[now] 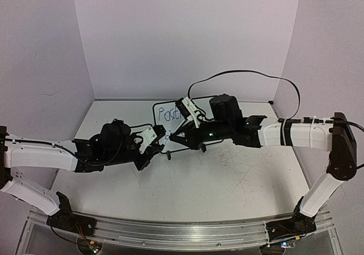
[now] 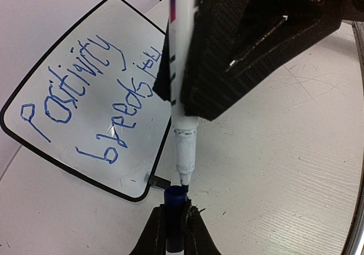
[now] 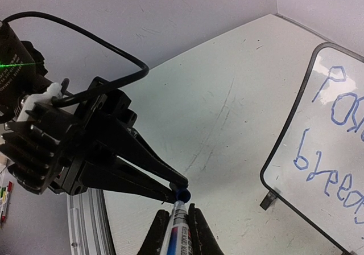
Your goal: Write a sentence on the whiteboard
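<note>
In the left wrist view the whiteboard [image 2: 74, 147] carries blue handwriting, "Positivity" above "breeds" and a shorter scribble. My left gripper is shut on a dark blue marker cap [image 2: 173, 223], its open end facing the other arm. The white marker [image 2: 185, 144] is in my right gripper, which is shut on its barrel. Its dark tip sits right at the cap's mouth; whether it is inside, I cannot tell. In the top view the two grippers meet in front of the whiteboard [image 1: 166, 105], whose middle the right arm covers.
A small dark clip [image 2: 159, 182] juts from the board's lower edge. The white table [image 1: 187, 189] is clear in front of the arms. A black cable [image 1: 244, 71] loops above the right arm. Several pens [image 3: 5, 198] show at the far left of the right wrist view.
</note>
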